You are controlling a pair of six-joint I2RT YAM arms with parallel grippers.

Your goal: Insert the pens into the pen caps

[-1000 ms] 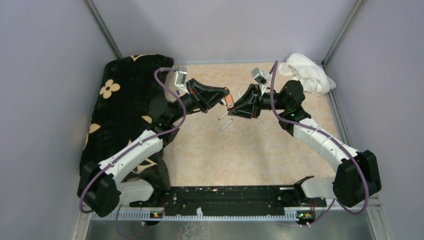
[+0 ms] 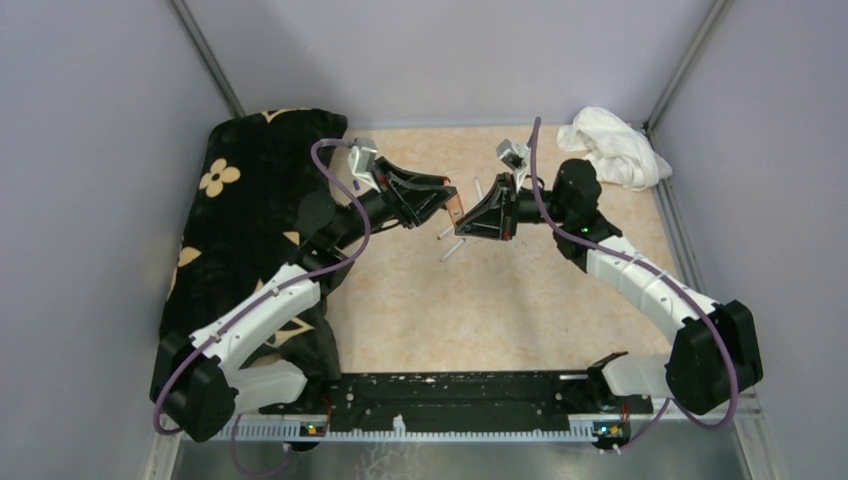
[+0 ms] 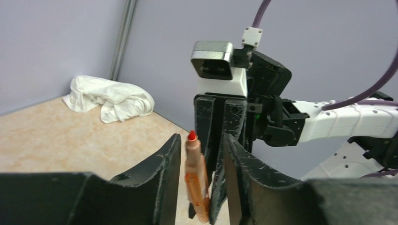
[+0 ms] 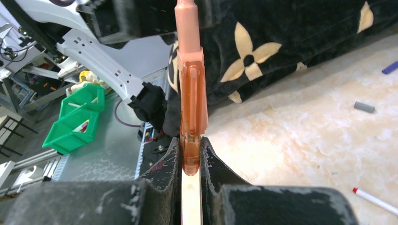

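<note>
An orange pen or marker (image 3: 196,180) with a red tip stands between the two grippers, an orange cap-like piece around it. My right gripper is shut on its lower part, as the right wrist view shows. My left gripper is part open around the upper end, its fingers apart on either side of the red tip, with a visible gap. In the top view both grippers meet over the middle of the table. The upper end runs out of the right wrist view, toward the left gripper's dark fingers.
Loose white pens (image 4: 375,199), a grey cap (image 4: 363,107) and a blue cap (image 4: 390,66) lie on the table (image 2: 500,320). A dark flowered blanket (image 2: 225,220) covers the left side; a white cloth (image 2: 610,145) lies at the back right.
Both grippers and the orange piece have shifted slightly left and toward the front in the top view.
</note>
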